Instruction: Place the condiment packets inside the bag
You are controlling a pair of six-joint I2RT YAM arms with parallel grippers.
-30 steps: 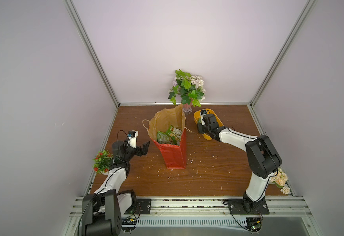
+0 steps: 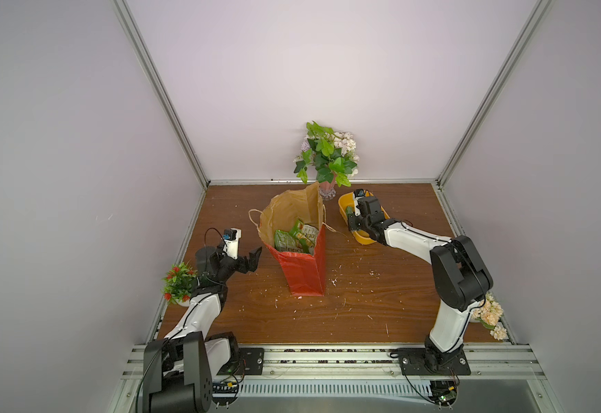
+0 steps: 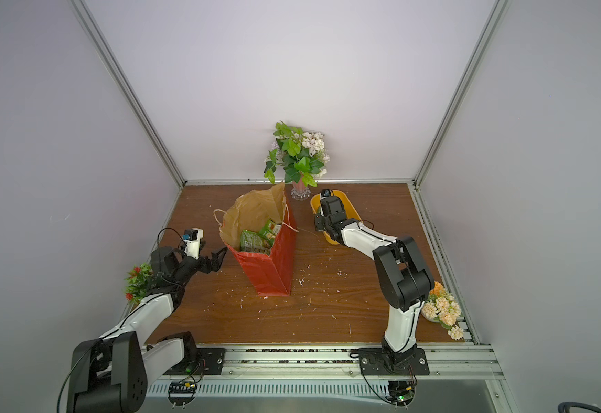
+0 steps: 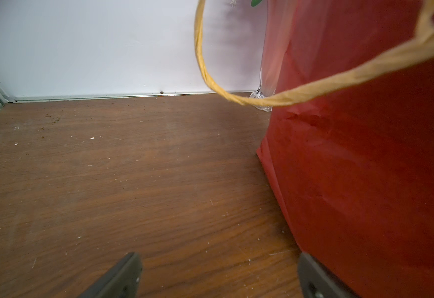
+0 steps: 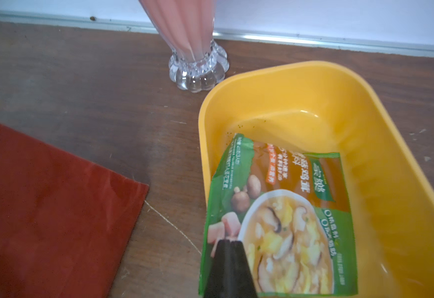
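Note:
A red paper bag [image 2: 305, 272] with a tan inside stands upright at the table's middle, its mouth wide. Several green packets [image 2: 290, 241] show within it. To the right, a yellow tray [image 5: 375, 114] holds a green and brown soup packet [image 5: 286, 228] leaning on its left side. The right gripper is over the tray, its fingers closed together in front of the packet's lower left part. Whether any packet edge is pinched there cannot be told. My left gripper stands open and empty, left of the bag and apart from it in the top views.
Behind the bag and tray is a clear-footed vase [image 5: 197, 69] with leaves and white flowers. Potted flowers stand at the left [image 2: 179, 283] and front right [image 2: 487, 313]. A twisted bag handle [image 4: 286, 96] loops out on the left. The front table is otherwise clear.
The right gripper has shifted slightly rightward and back over the yellow tray. The left arm, the bag and the packets inside it have not moved.

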